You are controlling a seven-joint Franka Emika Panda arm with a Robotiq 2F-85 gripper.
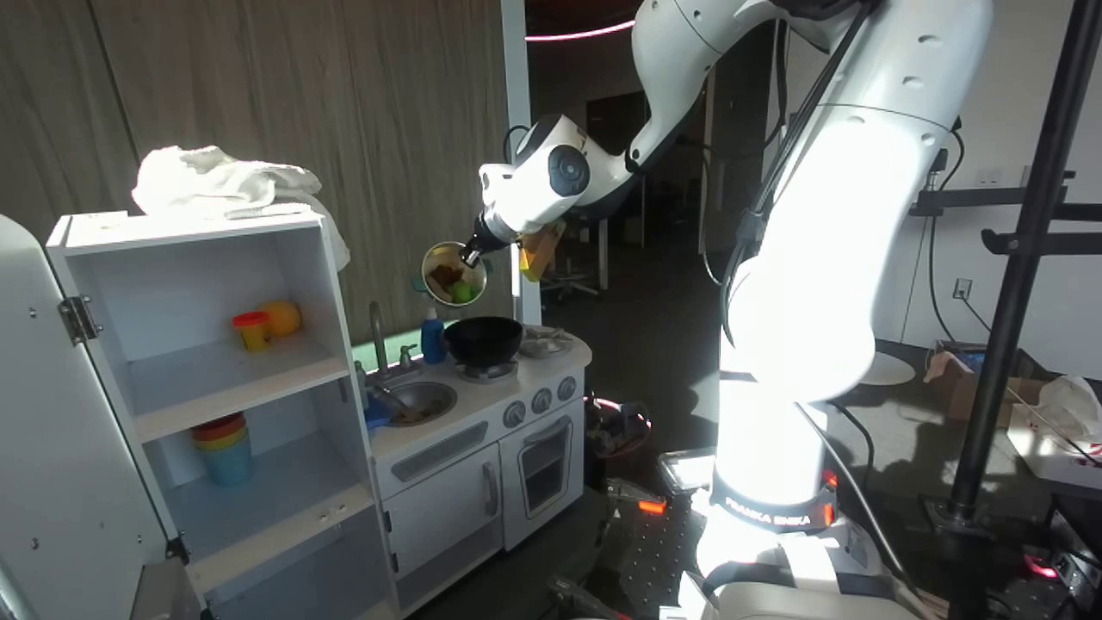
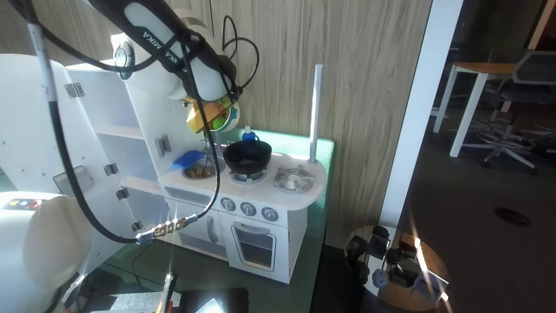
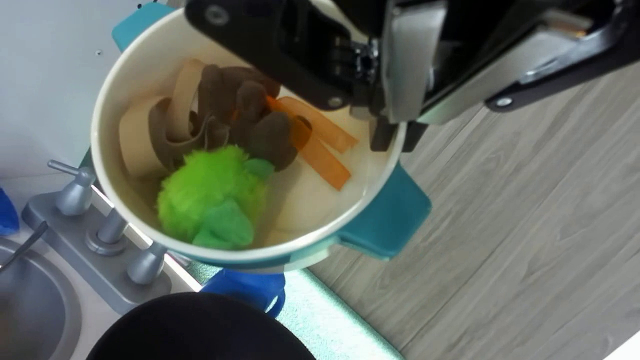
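A cream pot with teal handles [image 3: 390, 210] is tilted, its open mouth facing the wrist camera. My gripper is shut on the pot's rim, one finger inside and one outside. Within the pot lie a fuzzy green toy [image 3: 207, 189], brown lumpy pieces [image 3: 255, 114], tan strips [image 3: 141, 135] and orange strips [image 3: 324, 159]. In exterior view 1 the held pot [image 1: 428, 270] hangs above the sink side of the toy stove, up and left of the black pan [image 1: 483, 339]. The pan rests on a burner.
The sink [image 1: 431, 397] and faucet [image 1: 378, 336] lie below the pot, with a blue bottle [image 1: 433, 336] behind the counter's middle. The right burner [image 2: 295, 179] is bare. An open white cabinet [image 1: 341, 356] stands to the left.
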